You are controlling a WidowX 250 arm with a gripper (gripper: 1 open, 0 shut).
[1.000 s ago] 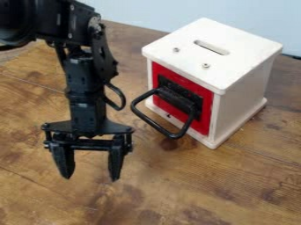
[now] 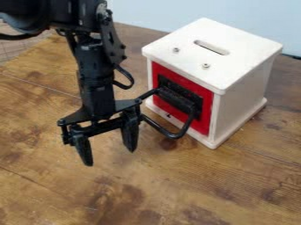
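My black gripper (image 2: 107, 146) hangs over the wooden floor on the left, fingers apart and pointing down, with nothing between them. To its right stands a white box (image 2: 238, 101) with a slot and screws on top and a red front panel (image 2: 201, 127). A black part with a looped handle (image 2: 173, 132) sticks out from that panel toward my gripper.
The wooden surface (image 2: 165, 189) is clear in front of and left of the box. A pale wall or board lies behind the box at the upper right.
My gripper has risen and turned, its right finger now higher and closer to the box's handle. The box looks unmoved.
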